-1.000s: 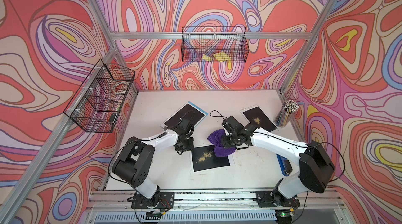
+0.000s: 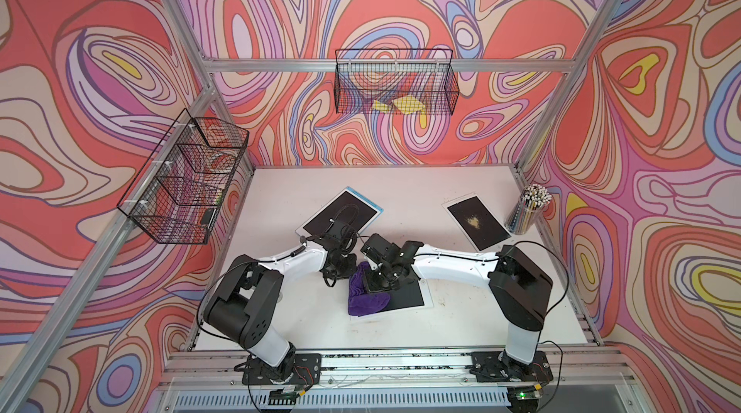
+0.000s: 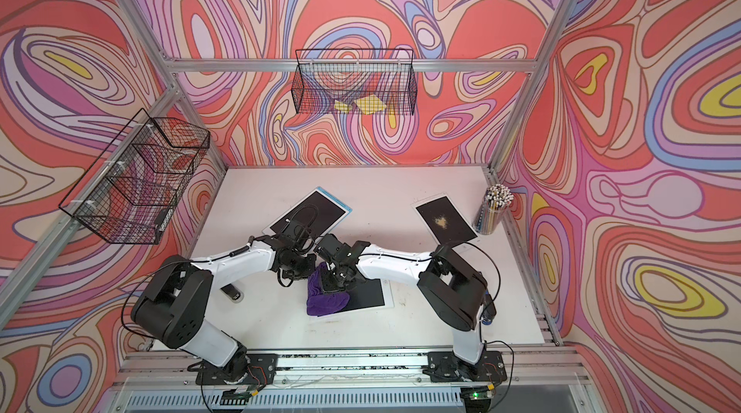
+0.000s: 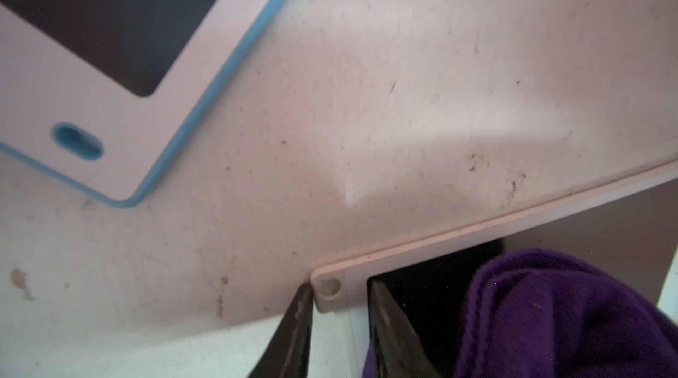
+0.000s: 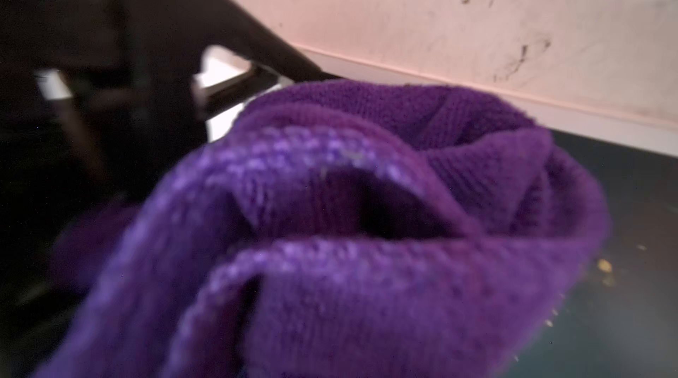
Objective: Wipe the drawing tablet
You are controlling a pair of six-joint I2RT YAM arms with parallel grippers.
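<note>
A drawing tablet with a dark screen [image 2: 409, 297] and pale frame lies at the front middle of the table. A bunched purple cloth [image 2: 366, 302] covers its left part, and my right gripper [image 2: 373, 283] is shut on that cloth. In the right wrist view, folds of the cloth [image 5: 395, 293] fill the middle and hide the fingertips; a few yellowish specks [image 5: 605, 266] show on the dark screen beside it. At the tablet's far left corner, my left gripper is open, its fingers around the view of that corner; contact cannot be told.
A blue-edged tablet [image 2: 343, 212] lies behind my left gripper. Another tablet [image 2: 477, 221] with a yellowish smudge lies at the back right beside a holder of pens [image 2: 528, 208]. Bare table [image 2: 459, 308] shows right of the front tablet.
My right gripper has swept the cloth leftward and toward the front across the tablet. The yellowish patch visible on the screen one second ago no longer shows from above. The left arm stays put.
</note>
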